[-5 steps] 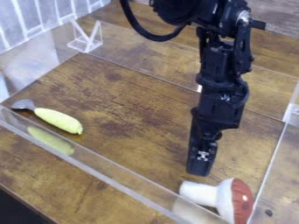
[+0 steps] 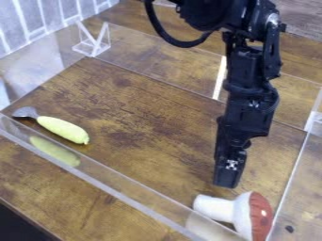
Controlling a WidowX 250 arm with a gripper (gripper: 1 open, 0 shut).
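Observation:
My black gripper (image 2: 228, 162) reaches down from the top right, its tip low over the wooden tabletop just behind a toy mushroom (image 2: 251, 213) with a white stem and red cap at the bottom right. The fingers point down and stand open, with nothing visible between them. At the left lies a pale yellow oblong toy (image 2: 63, 130), like a corn cob, beside a metal utensil (image 2: 25, 113), perhaps a spoon.
Clear low walls (image 2: 126, 193) border the wooden workspace (image 2: 138, 113). A white bracket (image 2: 94, 38) sits at the back left, and a white strip stands behind the arm. The middle of the table is clear.
My gripper has shifted slightly right and is a little higher than a second ago. The objects on the table have not moved.

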